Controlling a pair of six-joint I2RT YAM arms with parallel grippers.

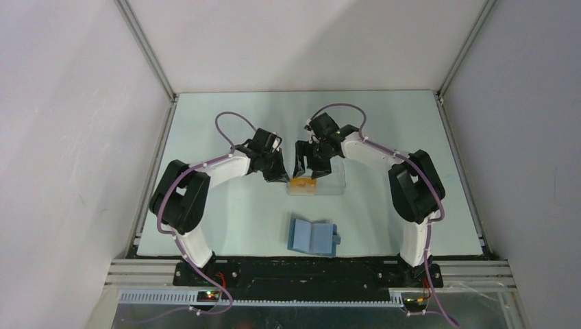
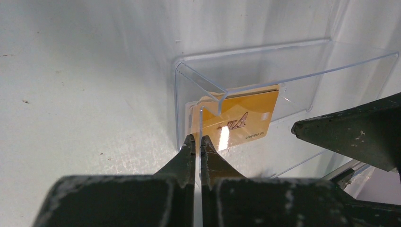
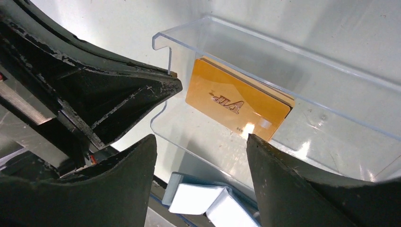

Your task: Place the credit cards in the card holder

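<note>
A small stack of gold cards (image 3: 236,101) leans in the notched end of a clear box (image 3: 302,56), its printed front uncovered. At that end, my left gripper is shut on the thin clear wall of the box, whose edge runs up between the fingertips. Over the box my right gripper is open, its fingers spread wide with nothing gripped; the cards show beyond the gap. A blue folding holder (image 1: 312,237) lies opened out near the table's front edge, clear of both grippers, and its pale inner panels look empty from above.
Both grippers are close together at the box's left part, with a right finger (image 2: 350,127) near the cards in the left wrist view. Bare white table (image 1: 236,219) surrounds the box and the blue holder.
</note>
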